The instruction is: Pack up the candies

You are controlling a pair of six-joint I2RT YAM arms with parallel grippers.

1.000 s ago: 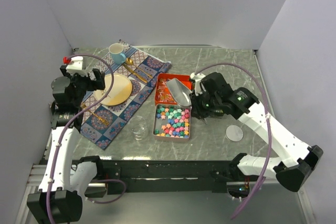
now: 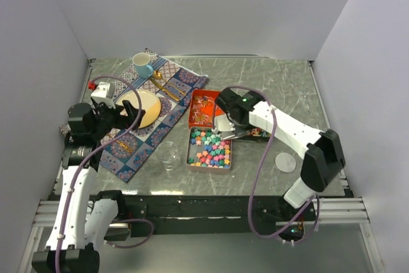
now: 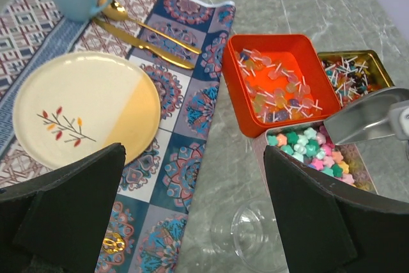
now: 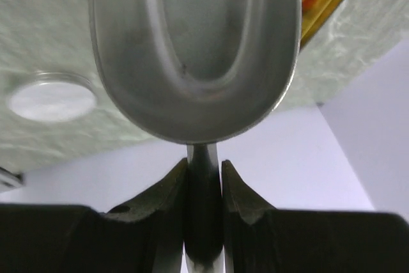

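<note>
My right gripper is shut on the dark handle of a metal scoop [image 4: 198, 103], whose bowl looks empty in the right wrist view. In the left wrist view that scoop hangs tilted over the right edge of a grey tin of coloured star candies [image 3: 314, 151]. An orange box [image 3: 313, 52] of lollipops sits behind the tin, and a gold tin [image 3: 381, 68] of more lollipops is to its right. Near the plate [image 3: 77, 103], my left gripper stands open with nothing between its fingers. A clear glass jar [image 2: 170, 156] is left of the star tin.
A round lid-like disc [image 2: 285, 162] lies on the right of the table. On the patterned cloth [image 2: 137, 158] are a blue mug [image 2: 142, 64] and gold cutlery [image 2: 165, 90]. Bare marble shows at the back right.
The scoop has swung from over the orange box down toward the right side of the star tin, the right arm reaching further over. My left gripper has shifted slightly right and lower.
</note>
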